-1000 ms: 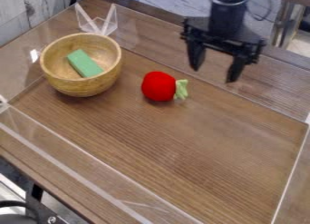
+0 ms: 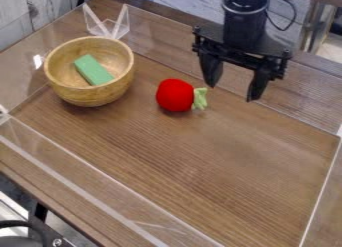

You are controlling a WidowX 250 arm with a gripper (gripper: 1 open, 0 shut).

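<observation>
My black gripper [image 2: 241, 66] hangs over the back right of the wooden table, its two fingers spread apart with nothing seen between them. It is to the right of and a little above a red round object [image 2: 175, 96] with a pale green tuft on its right side, apart from it. A wooden bowl [image 2: 116, 86] at the left holds a green block [image 2: 90, 70].
The wide front and right of the wooden table [image 2: 201, 181] are clear. A pale wall runs along the back, and a clear plastic object [image 2: 114, 21] lies at the back left.
My gripper has shifted slightly within the back right area, a little toward the front since about a second ago. The red object and bowl have not moved.
</observation>
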